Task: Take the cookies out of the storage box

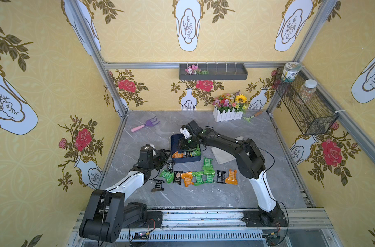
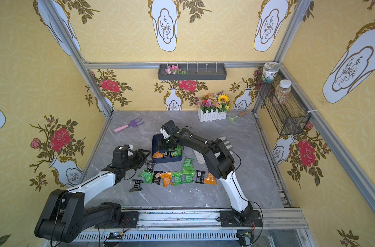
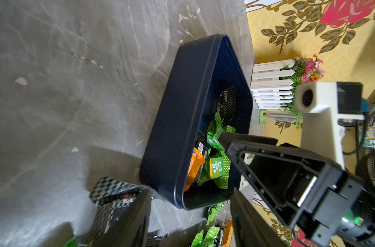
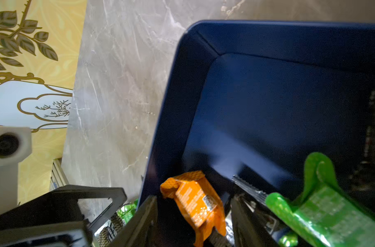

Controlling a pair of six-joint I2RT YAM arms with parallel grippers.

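Note:
The navy storage box [image 1: 175, 144] holds orange, black and green cookie packets. My right gripper is over the box, open, with an orange packet [image 4: 195, 201] below between its fingertips and a green packet [image 4: 327, 214] beside it. In the left wrist view the box [image 3: 171, 119] also shows a black packet [image 3: 226, 105] at its far end. My left gripper stands open just outside the box's near left corner, above a black packet [image 3: 109, 193] on the table, with nothing seen held.
Several loose packets [image 1: 187, 178] lie in front of the box. A pink-handled rake [image 1: 142, 125] lies back left, a flower planter [image 1: 227, 114] at the back, and gloves [image 2: 223, 140] right of the box, partly under my right arm. The back left table is clear except for the pink-handled rake.

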